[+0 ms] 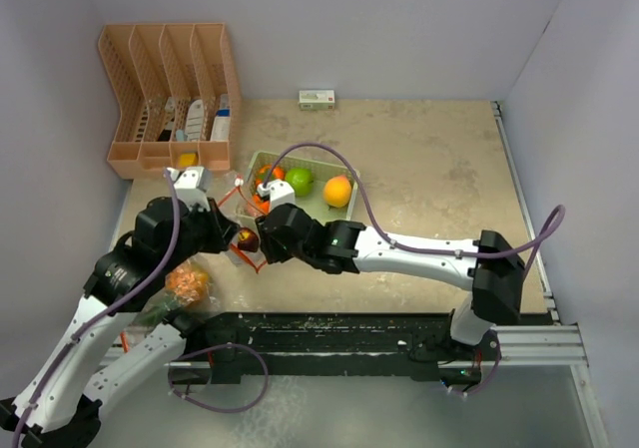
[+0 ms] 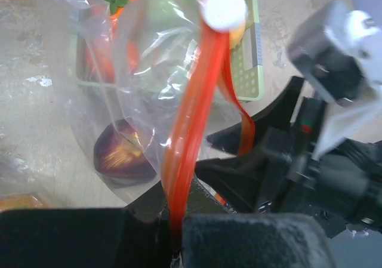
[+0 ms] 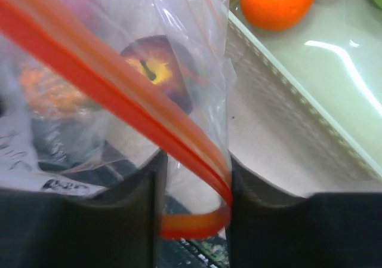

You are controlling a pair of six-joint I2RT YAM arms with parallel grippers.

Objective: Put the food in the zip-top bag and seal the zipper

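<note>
A clear bag (image 2: 143, 95) with a red zipper strip (image 2: 194, 113) hangs between my arms, a dark red and yellow peach (image 2: 125, 154) low inside it. My left gripper is shut on one end of the strip, seen in the left wrist view. Opposite it, my right gripper stands part open, its fingers on either side of the strip's other end. From above, the peach (image 1: 247, 239) shows between the two grippers. The bag's mouth looks parted, since two strands of the strip run separately.
Just behind the bag sits a green basket (image 1: 356, 197) holding a green apple (image 1: 299, 180), an orange fruit (image 1: 337, 191) and red-orange ones. Another filled bag (image 1: 188, 283) lies by the left arm. An organizer (image 1: 125, 154) stands back left. The right side of the table is clear.
</note>
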